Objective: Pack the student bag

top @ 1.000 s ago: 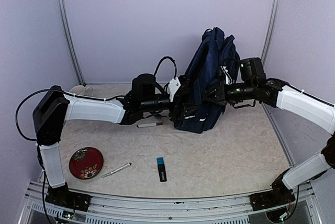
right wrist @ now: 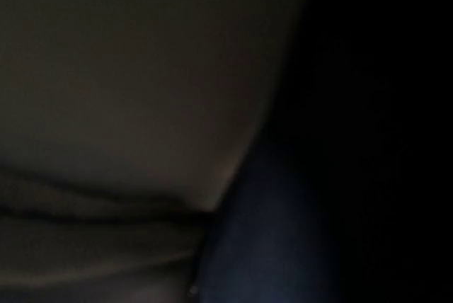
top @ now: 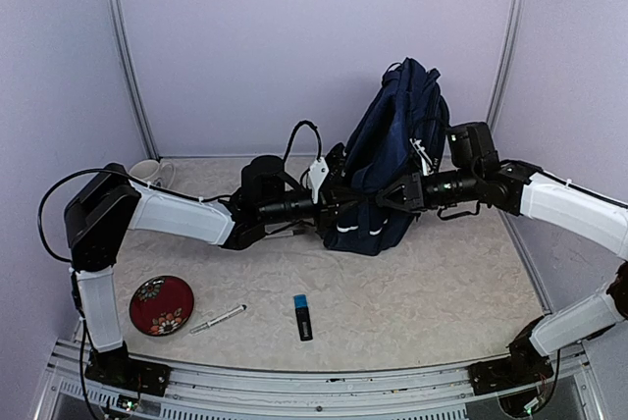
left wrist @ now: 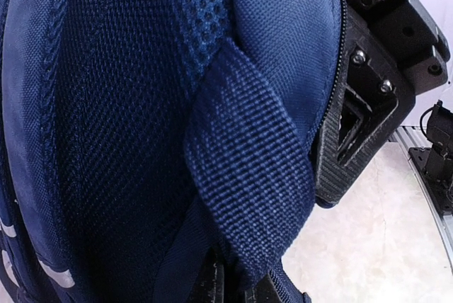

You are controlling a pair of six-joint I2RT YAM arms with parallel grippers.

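A navy backpack (top: 397,116) stands upright at the back right, both grippers at its lower front. My left gripper (top: 343,202) is shut on a navy strap (left wrist: 248,154), seen filling the middle of the left wrist view. My right gripper (top: 388,196) sits against the bag, shut; its fingertips are hard to see, and the right wrist view is dark and blurred, with navy fabric (right wrist: 262,246). On the table lie a red flowered dish (top: 162,304), a white pen (top: 218,318) and a black marker with blue cap (top: 303,322).
A white mug (top: 145,172) stands at the back left, partly behind the left arm. The front right of the table (top: 432,312) is clear. Walls close in the back and sides.
Both grippers have moved slightly lower in the top view, the left one also a little to the left. The backpack's top has shifted slightly down and right.
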